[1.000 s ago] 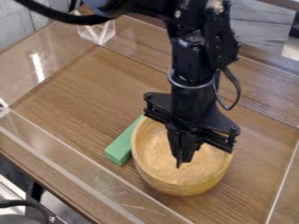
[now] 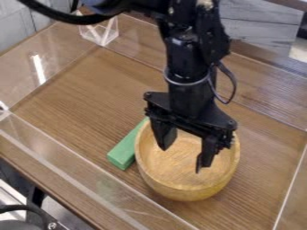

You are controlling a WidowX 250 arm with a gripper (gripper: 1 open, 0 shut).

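A round light-wood bowl (image 2: 186, 184) sits on the wooden table, in the lower middle of the camera view. My black gripper (image 2: 186, 151) hangs over the bowl with its two fingers apart and nothing visible between them. A green block (image 2: 124, 152) lies along the bowl's left side, partly hidden by the bowl and the gripper.
The table (image 2: 78, 103) is bare to the left and at the right. A clear plastic piece (image 2: 100, 27) stands at the far upper left. A black cable runs along the arm. Clear strips edge the table.
The gripper has shifted slightly left and up over the bowl, and its fingers look farther apart than a second ago. The bowl and block look unmoved.
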